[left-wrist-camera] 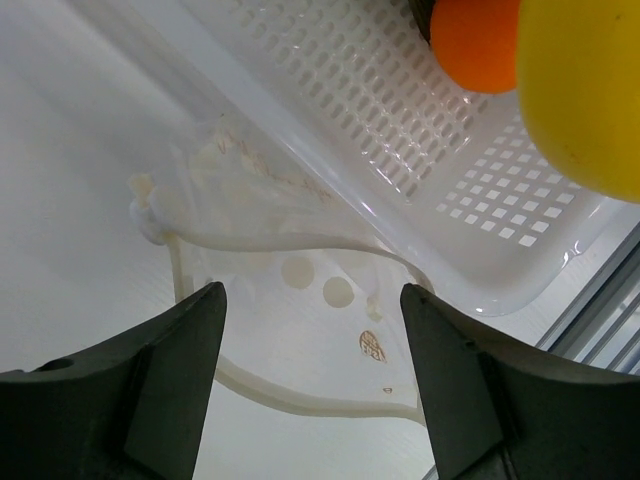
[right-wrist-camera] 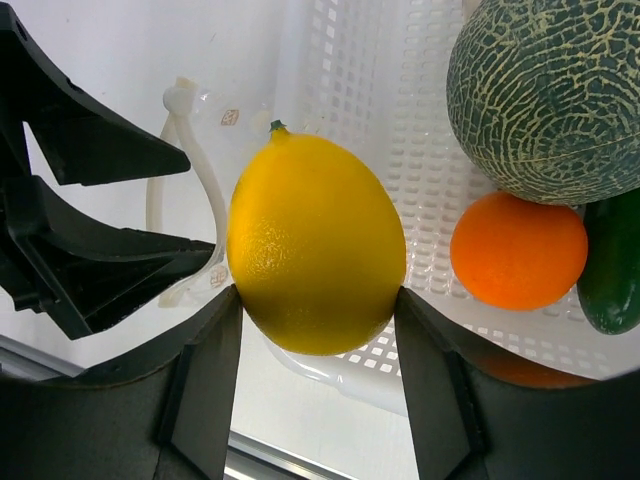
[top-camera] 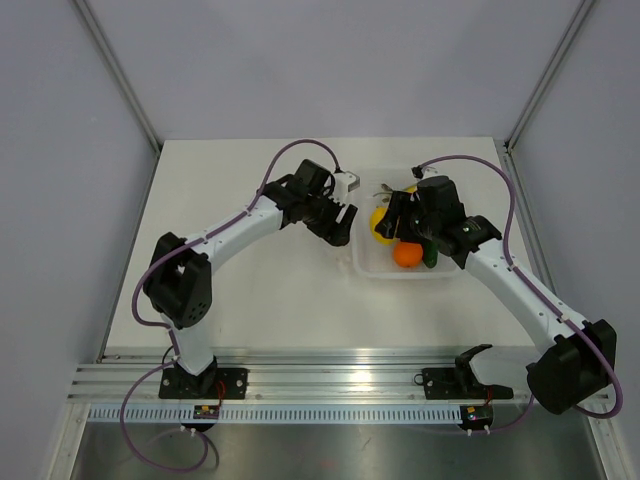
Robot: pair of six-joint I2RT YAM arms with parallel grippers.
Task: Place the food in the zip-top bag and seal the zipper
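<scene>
A yellow lemon is held in my right gripper, which is shut on it above the white basket. The clear zip top bag lies on the table along the basket's left side, with a pale zipper strip and slider. Over the bag my left gripper stands open, nothing clasped; whether its fingertips touch the bag I cannot tell. The lemon also shows large at the right of the left wrist view.
Inside the basket are an orange, a netted melon and a dark green vegetable. The basket wall runs close beside the bag. Bare table lies to the left and in front.
</scene>
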